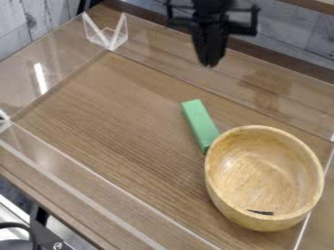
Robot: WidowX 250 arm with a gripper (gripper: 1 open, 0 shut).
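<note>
The dark robot gripper (pixel 209 51) hangs high at the top centre of the camera view, blurred, its tip pointing down and shut. It is above and apart from a green bar (pixel 200 124), which lies on the wooden table. A round beige bowl (pixel 261 176) sits at the right, just beside the bar's lower end, with a small dark mark or object near its bottom.
Clear plastic pieces (pixel 107 31) stand at the back left. Clear strips run along the table's left and right edges. The left and middle of the wooden table (pixel 104 127) are free. Dark cables lie at the bottom left corner.
</note>
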